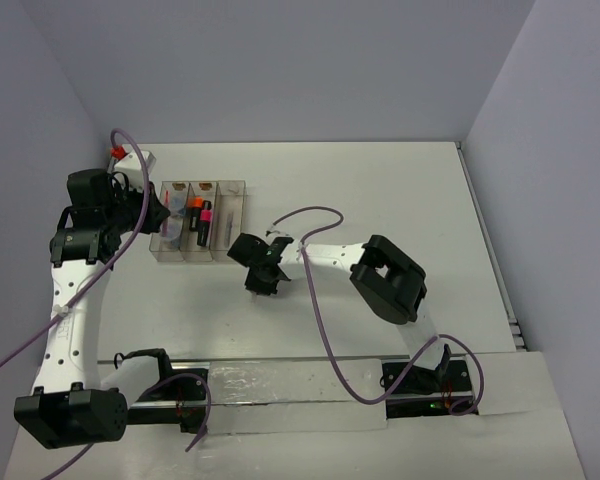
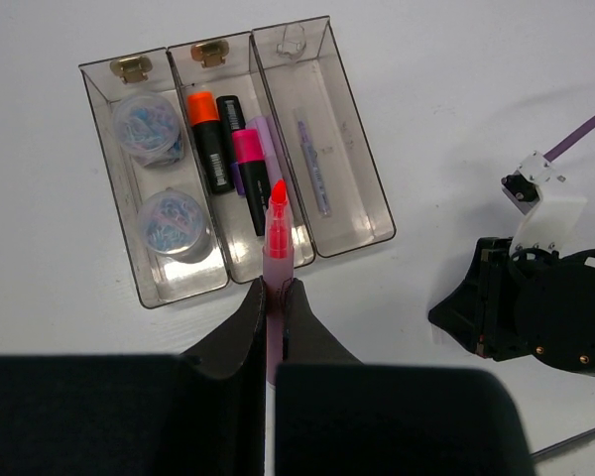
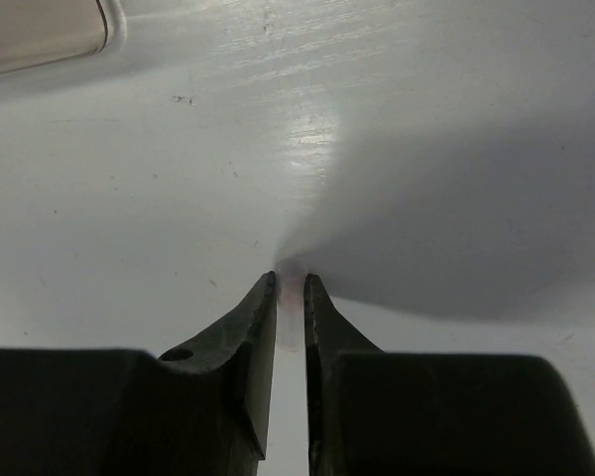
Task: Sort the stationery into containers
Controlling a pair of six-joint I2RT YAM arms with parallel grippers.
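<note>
A slim pen with a red-orange tip (image 2: 279,223) stands between the fingers of my left gripper, which is shut on it above the left edge of the organizer. Low over the table, to the right of the organizer, is my right gripper. It is shut on a small pale, translucent piece (image 3: 291,305), whose full shape is hidden. The clear organizer (image 2: 355,236) has three compartments: two round tubs (image 2: 147,124) on the left, several markers (image 2: 253,178) in the middle, and a thin purple pen (image 2: 313,169) on the right.
Most of the white table (image 1: 380,190) is bare, especially behind and right of my right arm. Purple cables (image 1: 325,340) hang along both arms. Walls rise at the back and sides.
</note>
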